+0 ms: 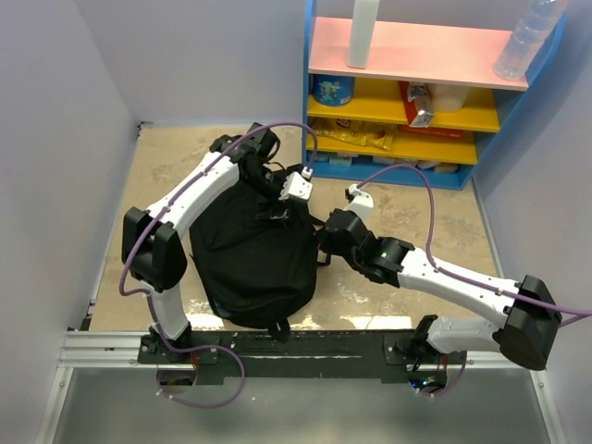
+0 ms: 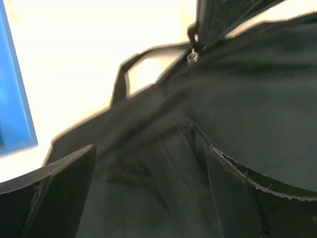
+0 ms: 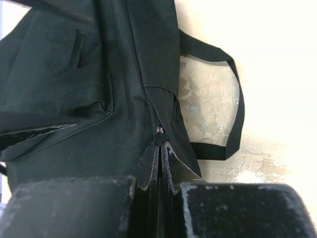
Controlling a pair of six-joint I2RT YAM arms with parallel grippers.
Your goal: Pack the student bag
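The black student bag (image 1: 250, 268) lies on the floor at centre-left, its flap covering the inside. My left gripper (image 1: 277, 199) hangs over the bag's upper right part; in the left wrist view its fingers stand apart above dark fabric, holding nothing, with a zipper pull (image 2: 192, 56) beyond them. My right gripper is at the bag's right edge, shut at the zipper seam; a small pull shows just at its fingertips, and whether it is pinched I cannot tell. A strap loop (image 3: 233, 109) lies beside that edge.
The blue shelf unit (image 1: 305, 111) at the back holds a bottle (image 1: 523, 46), a white carton (image 1: 363, 32), snack bags (image 1: 351, 134) and other items. Bare floor (image 1: 425, 222) lies right of the bag. Walls border both sides.
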